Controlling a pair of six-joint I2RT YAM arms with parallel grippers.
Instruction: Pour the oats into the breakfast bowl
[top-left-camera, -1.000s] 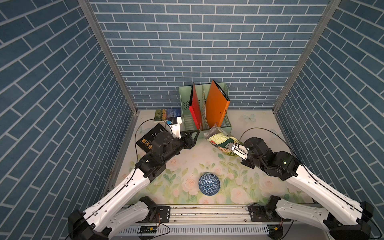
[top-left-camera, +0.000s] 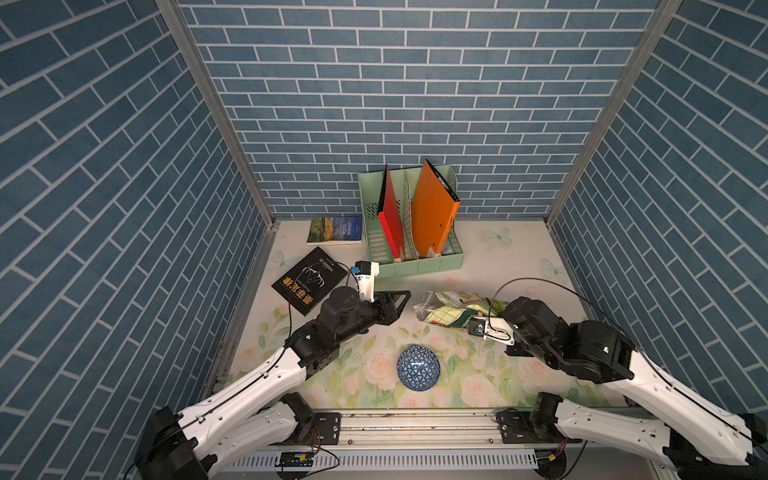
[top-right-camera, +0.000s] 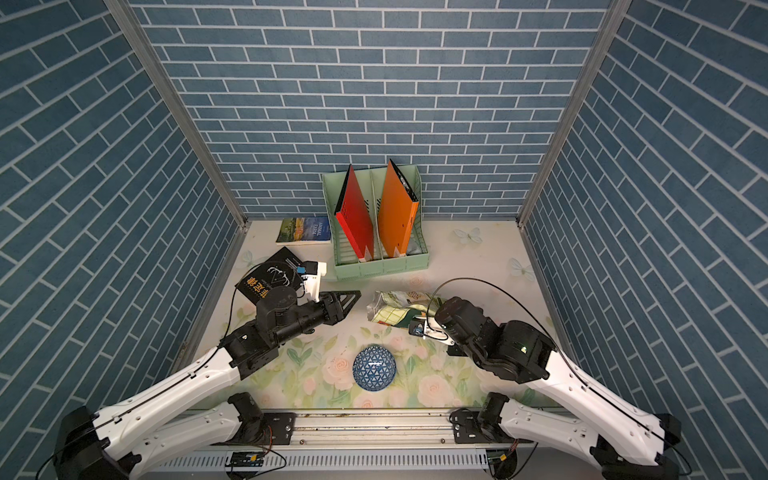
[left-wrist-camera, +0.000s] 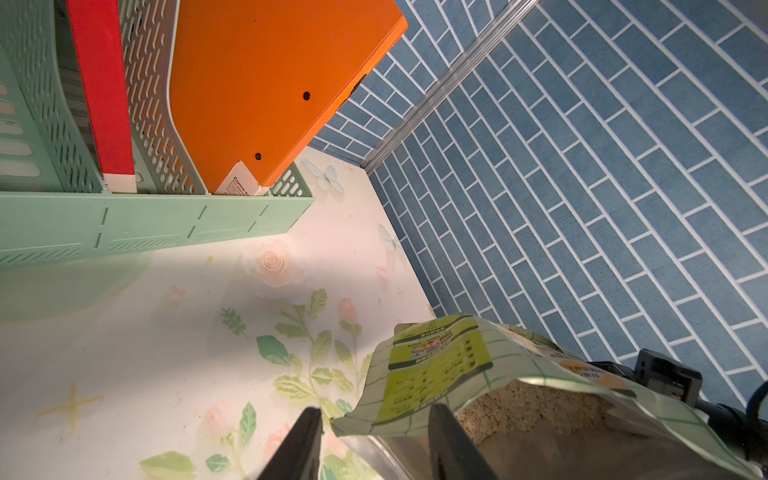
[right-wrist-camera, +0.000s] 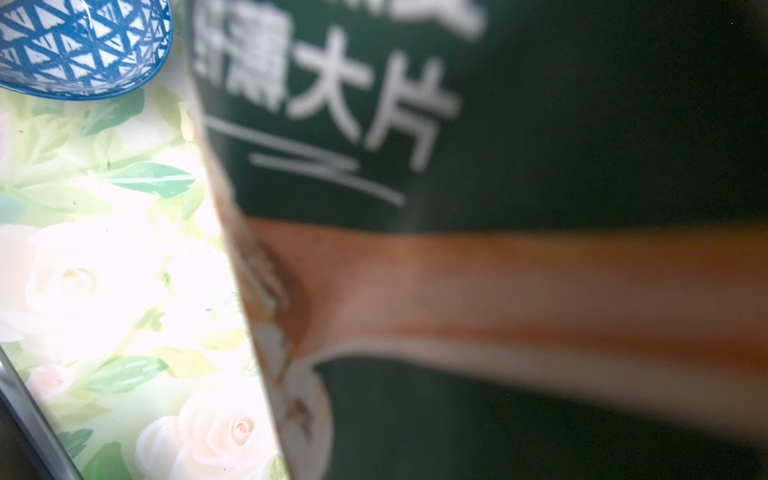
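Observation:
The oat bag (top-left-camera: 448, 308), pale with green grid lines and a dark green panel, lies in the middle right of the top left view. My right gripper (top-left-camera: 507, 340) is shut on it, its fingers mostly hidden. Brown oats (left-wrist-camera: 536, 412) show inside the bag in the left wrist view. Close to the bag's left end, my left gripper stands open; the near edge of the bag appears between and beyond its fingertips, and contact cannot be told. Below, on the table, sits the blue-and-white patterned bowl (top-left-camera: 418, 368), apart from both grippers.
A green rack (top-left-camera: 440, 263) holding a red folder (top-left-camera: 391, 220) and an orange folder (top-left-camera: 433, 212) stands behind the grippers. Two books lie at the left, one dark (top-left-camera: 310, 280). The table around the bowl is clear.
Both grippers and the bag have come forward, away from the rack. My left gripper has also moved right, nearer the bag's end. The bowl has stayed in place.

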